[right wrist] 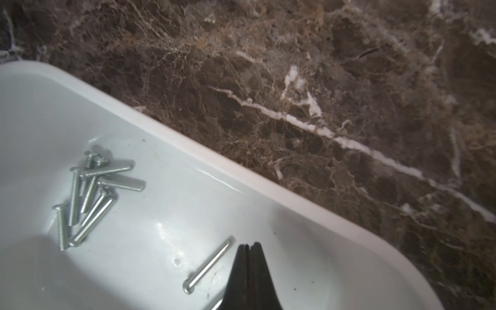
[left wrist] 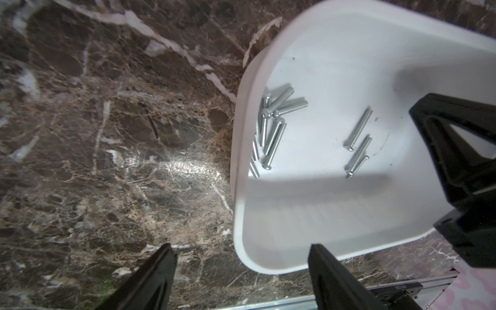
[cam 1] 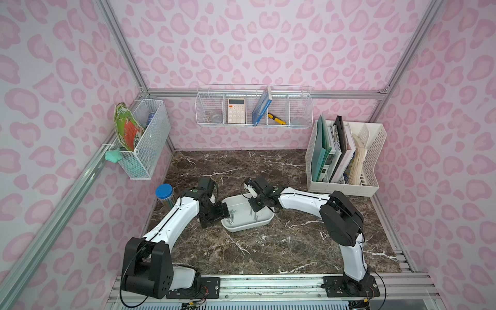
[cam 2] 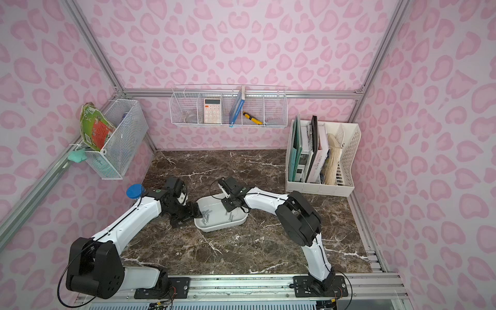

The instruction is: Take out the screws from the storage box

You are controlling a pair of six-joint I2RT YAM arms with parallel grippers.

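Several silver screws (left wrist: pixel 273 144) lie heaped at the left end of the white storage box (left wrist: pixel 310 248), which stands on the marble table. A few more screws (left wrist: pixel 360 124) are scattered on its floor farther right. My left gripper is at the box's left end, its fingers (left wrist: pixel 147 281) spread apart with no screw between them. Above the box's floor my right gripper points down, shut, with nothing showing between its tips. Close beside those tips lies one screw (right wrist: pixel 206 266); another is partly hidden by the fingers.
A jar with a blue lid (cam 1: pixel 164 191) stands left, behind the left arm. At the back right is a white file box (cam 1: pixel 343 189) holding folders. A wire basket (cam 1: pixel 254 124) hangs on the back wall. The table front is clear.
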